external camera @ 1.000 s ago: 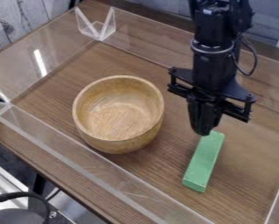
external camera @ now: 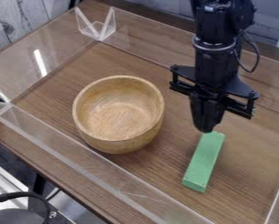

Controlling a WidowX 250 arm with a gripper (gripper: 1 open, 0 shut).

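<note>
My black gripper [external camera: 209,115] hangs over the right half of the wooden table, pointing down, just above the upper end of a green bar [external camera: 202,162] that lies lengthwise toward the front. Nothing shows between its fingers, which look shut. A round wooden bowl [external camera: 115,112] sits to the left of my gripper, apart from it.
A clear plastic V-shaped piece [external camera: 96,24] stands at the back left. The table [external camera: 72,162] is bare around the bowl, and its left edge runs along the left of the view. A black cable crosses the bottom left corner.
The arm has shifted very slightly over the last second, while the bowl and green bar stay where they were.
</note>
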